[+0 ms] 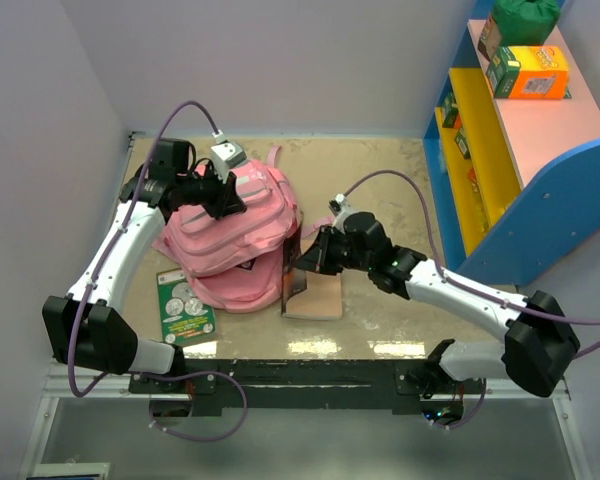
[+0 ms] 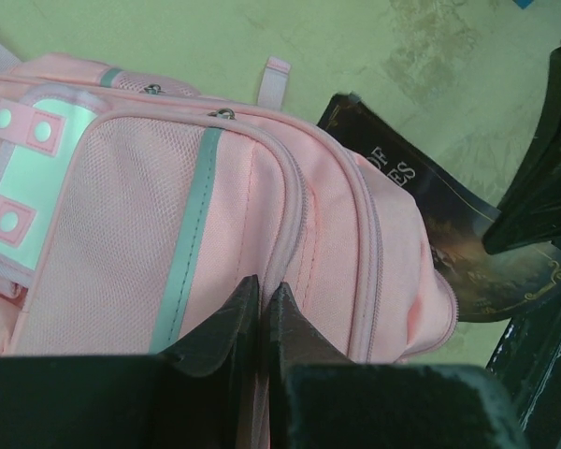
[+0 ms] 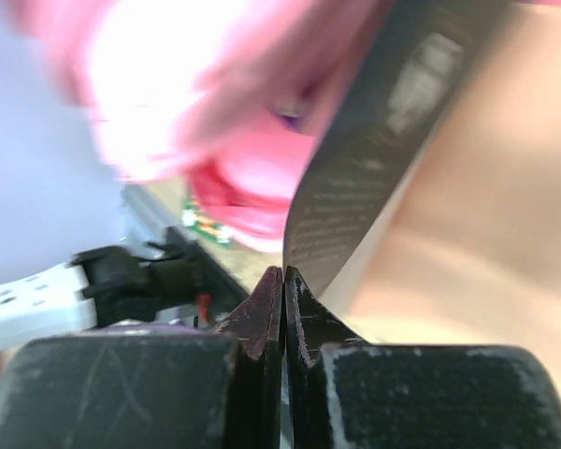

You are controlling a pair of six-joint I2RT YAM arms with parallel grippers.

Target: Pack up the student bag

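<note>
The pink backpack [image 1: 225, 240] lies on the table's left half. My left gripper is shut on a fold of its fabric along the seam, seen close up in the left wrist view. Right of the bag is a paperback book [image 1: 320, 297] with its dark front cover [image 1: 291, 270] standing up, bent away from the pale pages. My right gripper [image 1: 304, 264] is shut at the cover's edge. In the right wrist view, the thin curved cover [image 3: 355, 187] runs down to the fingertips and appears pinched there.
A green book [image 1: 185, 308] lies flat at the front left. On the right stands a blue and yellow shelf [image 1: 490, 150] with an orange-green box [image 1: 527, 72] on top. Tabletop between the paperback book and shelf is clear.
</note>
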